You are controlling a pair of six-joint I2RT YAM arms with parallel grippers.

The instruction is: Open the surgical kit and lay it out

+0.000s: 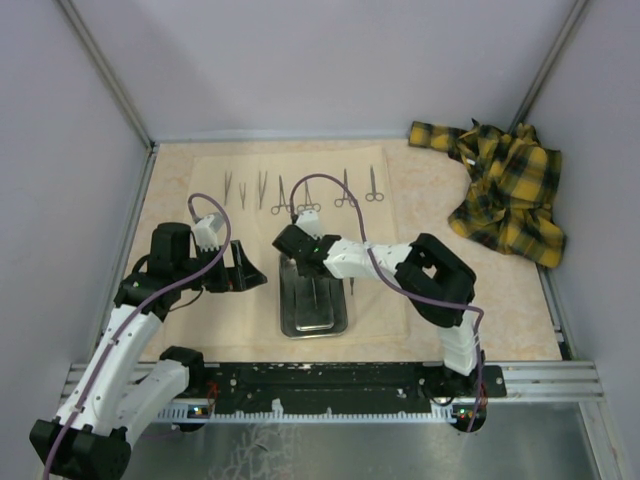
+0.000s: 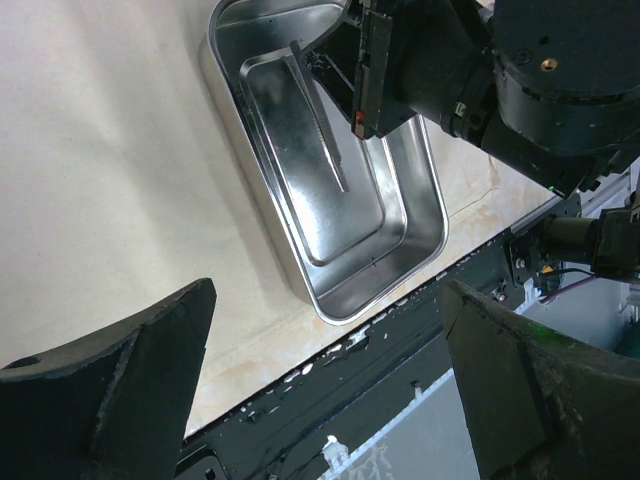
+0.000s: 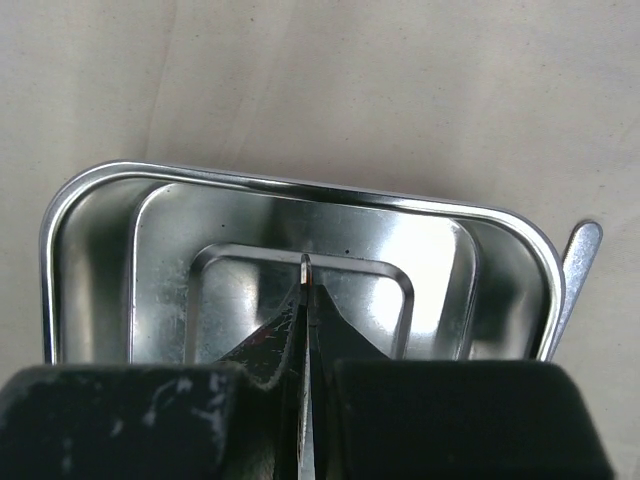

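Observation:
The steel tray (image 1: 313, 327) sits on the cream cloth (image 1: 220, 320), a thin steel instrument (image 2: 325, 135) inside it. My right gripper is over the tray, shut, with the instrument showing along the seam of its fingertips; whether it is gripped is unclear. Another metal instrument (image 3: 577, 260) lies beside the tray. Across the back of the cloth is a row of forceps and scissors (image 1: 308, 197). My left gripper (image 1: 247, 272) stands open left of the tray, nothing between its fingers.
A crumpled yellow-black plaid cloth (image 1: 505, 200) lies at the back right. The cloth left of the tray is bare. A dark rail (image 1: 300, 380) runs along the front edge.

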